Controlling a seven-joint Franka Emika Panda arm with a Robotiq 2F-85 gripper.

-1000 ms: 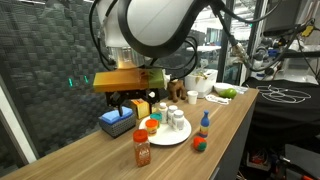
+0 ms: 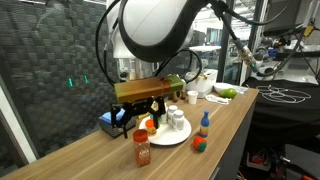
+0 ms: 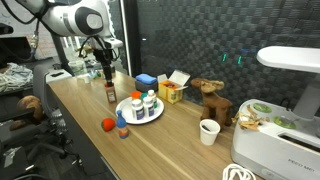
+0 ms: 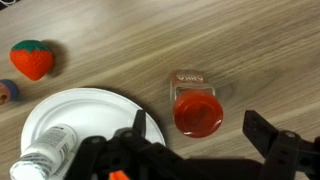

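Observation:
A spice jar with an orange-red lid (image 2: 142, 137) stands upright on the wooden table, near the front in exterior view 1. My gripper (image 2: 138, 118) hangs above it, pointing down, its fingers open. Looking from the wrist, the jar's lid (image 4: 198, 113) lies between the two spread fingers, with clear space on both sides. Exterior view 2 has the same jar (image 3: 110, 93) under the gripper. Nothing is held.
Beside the jar, a white plate (image 4: 95, 98) carries several bottles. A red strawberry (image 4: 32, 59) and a blue bottle (image 2: 204, 124) stand on the table nearby. Farther along are a brown toy animal (image 3: 214, 102) and a white cup (image 3: 209, 131).
The gripper has come down and moved to the right in exterior view 1, to above the jar. The jar and the other objects have not moved.

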